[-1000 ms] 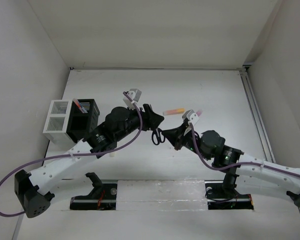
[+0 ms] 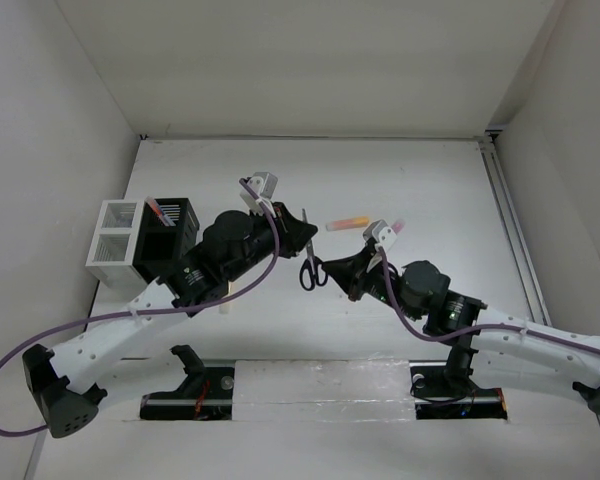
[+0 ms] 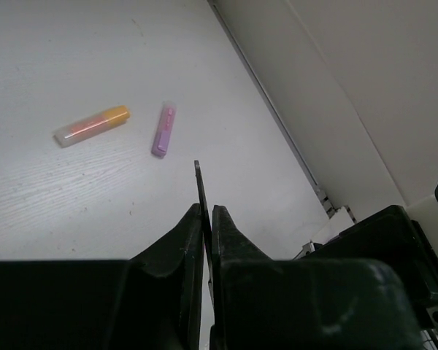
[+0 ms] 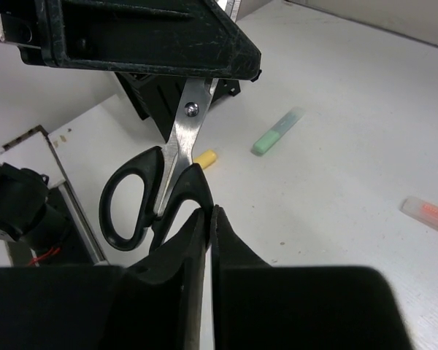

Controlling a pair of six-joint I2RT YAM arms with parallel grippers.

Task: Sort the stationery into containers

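A pair of scissors with black handles (image 4: 131, 191) hangs between my two grippers above the table. My left gripper is shut on the blades (image 3: 201, 191), whose tip sticks out past its fingers. In the right wrist view, the left gripper's dark finger (image 4: 146, 40) crosses the blades above the pivot screw. My right gripper is shut on the edge of one handle loop. On the table lie an orange-capped tube (image 2: 347, 223), a pink-purple stick, a green-ended stick (image 4: 277, 131) and a yellow piece (image 4: 205, 158), partly hidden in the right wrist view.
At the left stand a white two-part container (image 2: 116, 232) and a black container (image 2: 166, 240); a red-and-white stick (image 2: 160, 211) leans in the black one. Both grippers are close together at mid-table. The table's back area (image 2: 280, 170) is bare.
The left gripper's fingers have come together on the blades, after standing open around them. That gripper has shifted slightly left and away from the handles. The right gripper stays on the handle.
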